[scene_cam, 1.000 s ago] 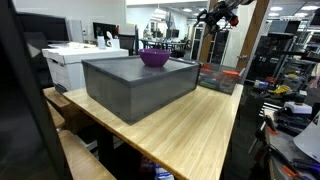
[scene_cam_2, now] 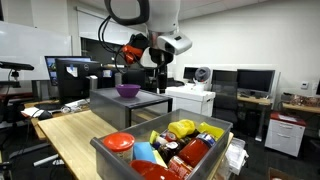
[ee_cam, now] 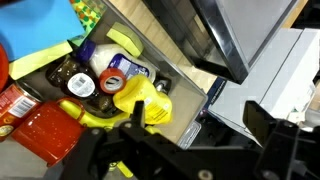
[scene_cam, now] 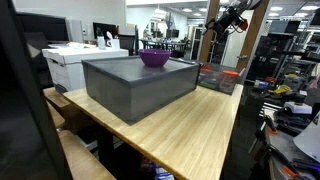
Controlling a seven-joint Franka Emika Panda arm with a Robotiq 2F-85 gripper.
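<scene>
My gripper stands open above the right side of a grey bin (ee_cam: 165, 62), with nothing between its fingers. Inside the bin, the wrist view shows a yellow item (ee_cam: 143, 100), a dark bottle (ee_cam: 72, 78), a red-capped bottle (ee_cam: 112, 78) and a red container (ee_cam: 50, 130). In exterior view 2, the white arm (scene_cam_2: 150, 28) reaches over the bin, which also holds a red-lidded jar (scene_cam_2: 120, 143) and a red bowl (scene_cam_2: 155, 172). A purple bowl (scene_cam: 155, 57) rests on a long grey box (scene_cam: 140, 92).
The wooden table (scene_cam: 180, 140) is clear in front of the grey box. That box's edge lies close beside the bin in the wrist view. Desks with monitors (scene_cam_2: 253, 80) and a white cabinet (scene_cam_2: 285, 133) stand in the background.
In exterior view 1, the arm's end has shifted slightly to the right and turned a little. The bin, the grey box and the purple bowl look unmoved.
</scene>
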